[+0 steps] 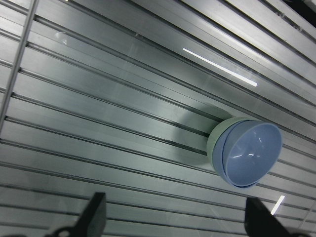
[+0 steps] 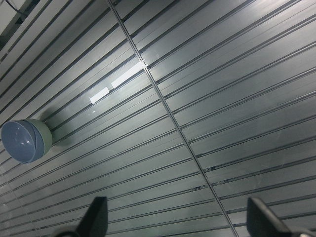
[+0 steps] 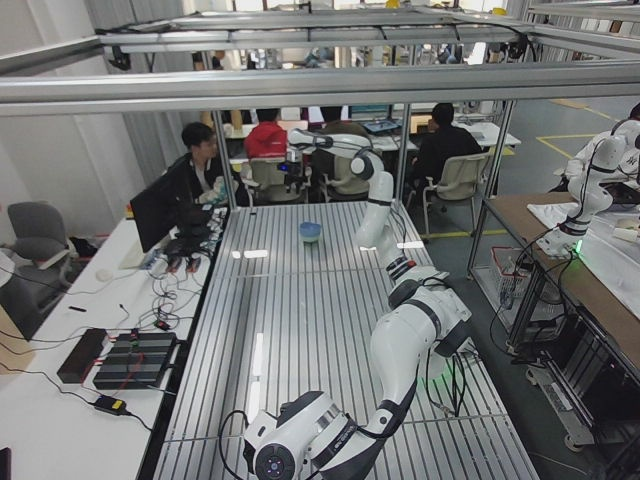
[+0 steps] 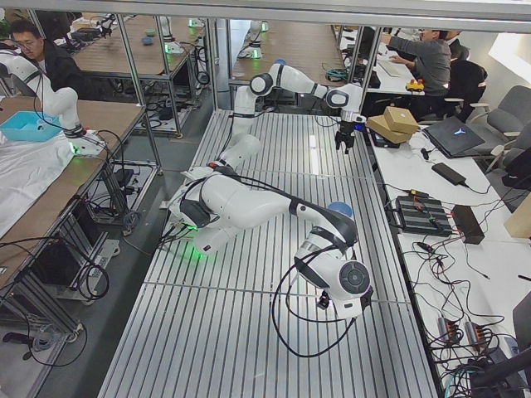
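Nested bowls, blue inside pale green, stand on the slatted metal table, also seen at the left of the right wrist view. My left gripper is above the table with the bowls ahead and to one side, its fingers apart and empty. My right gripper hangs over bare slats, fingers apart with nothing between them. In the camera left view one arm is raised above and behind the bowls [image 3: 309, 232]; the other lies low in the foreground.
The table is otherwise clear apart from cables by the arm bases. White side desks [image 3: 60, 420] carry monitors, boxes and wiring. Metal frame posts [image 3: 405, 150] stand at the corners, with seated people beyond the far edge.
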